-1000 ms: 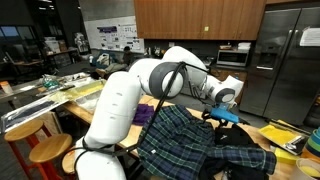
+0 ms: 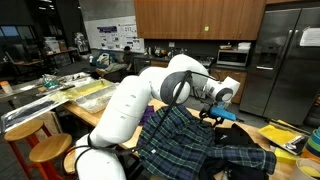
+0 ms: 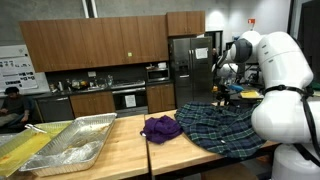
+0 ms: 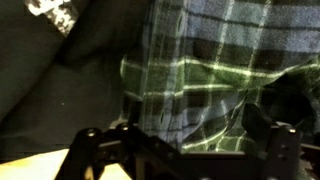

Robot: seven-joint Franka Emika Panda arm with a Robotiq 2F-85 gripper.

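Note:
A dark blue and green plaid cloth (image 2: 178,148) lies spread and wrinkled over the table. Black cloth (image 2: 238,147) lies beside it on the right. In the wrist view the plaid cloth (image 4: 225,75) fills the middle and right, with black cloth (image 4: 60,105) along the left. My gripper stands open above the plaid folds, its fingers wide apart at the lower edge, and no cloth shows gripped between them. How close the fingertips are to the fabric is hard to judge.
A purple cloth (image 3: 163,129) rests on the table apart from the plaid one. A foil tray (image 3: 70,145) stands at the table's left side. Yellow items (image 2: 283,136) sit at the right edge. Bare wood shows between the tray and the purple cloth.
The arm's elbow has shifted slightly right, while the gripper end stays over about the same part of the table. The cloths look unchanged.

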